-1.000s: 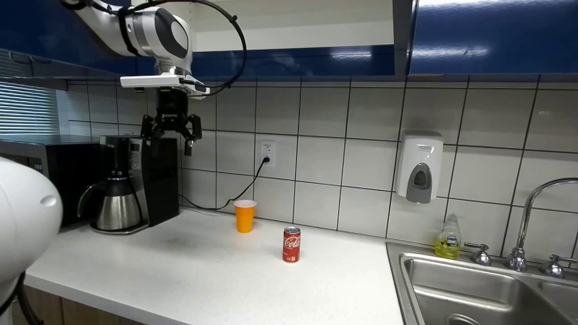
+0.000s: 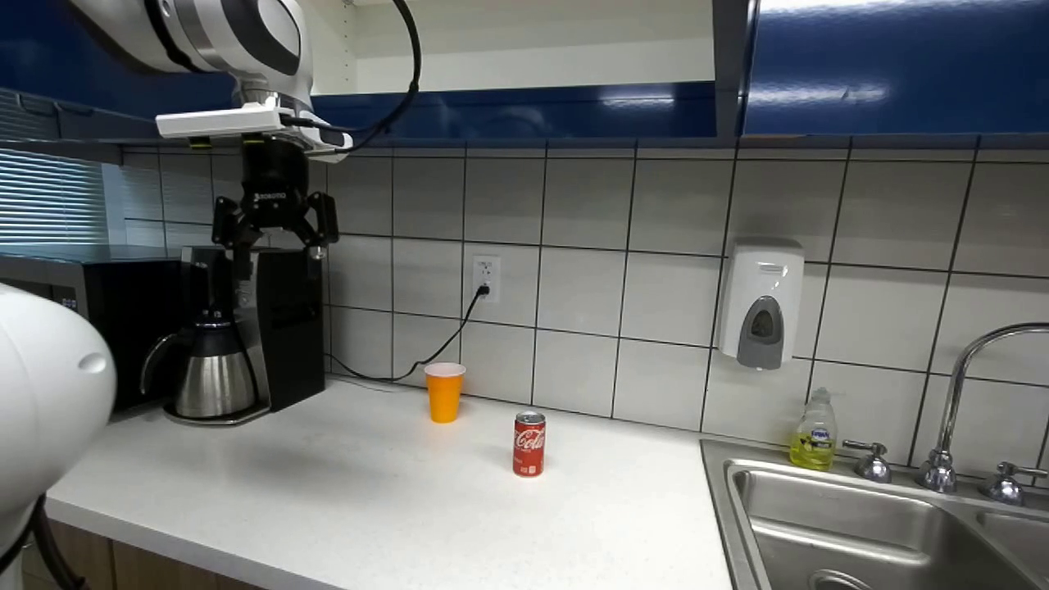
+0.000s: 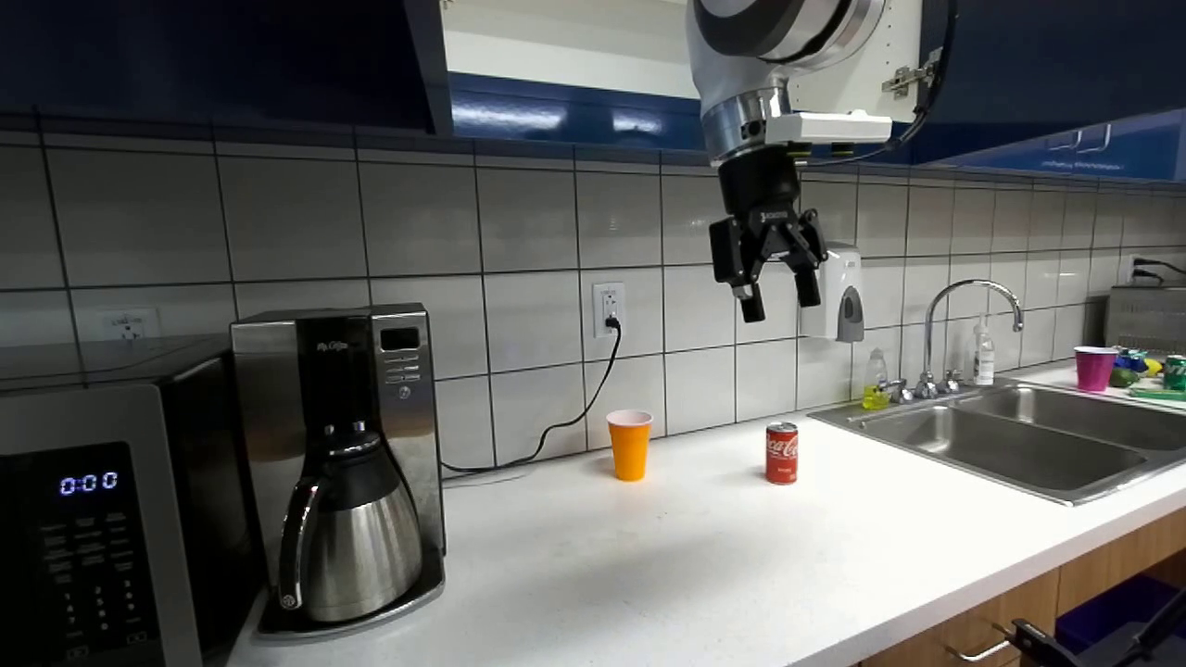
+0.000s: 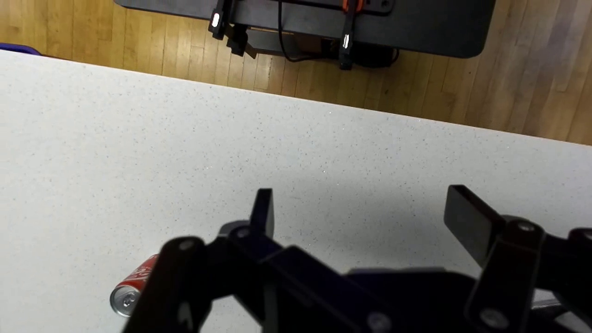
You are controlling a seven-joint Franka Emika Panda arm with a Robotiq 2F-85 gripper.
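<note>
High above the white counter, my gripper point(image 2: 279, 264) stands open and empty, well away from everything on the countertop. In exterior view 2 the gripper point(image 3: 780, 309) shows its two fingers spread apart, pointing down. A red Coca-Cola can point(image 2: 529, 444) stands upright near the middle of the counter. Behind it and to its left is an orange cup point(image 2: 444, 393) with a white inside, also upright. The wrist view has the can point(image 4: 131, 289) at lower left, partly covered by the gripper's left linkage; only bare counter shows between the fingertips.
A coffee maker point(image 3: 334, 467) with a steel carafe and a microwave point(image 3: 89, 500) take up the left end. At the right are the sink point(image 2: 846, 531), its faucet point(image 2: 959, 403) and a dish soap bottle point(image 2: 814, 433). The front of the counter is clear.
The arm and gripper have moved left and slightly up in exterior view 1, still open. The can and the cup have stayed in place.
</note>
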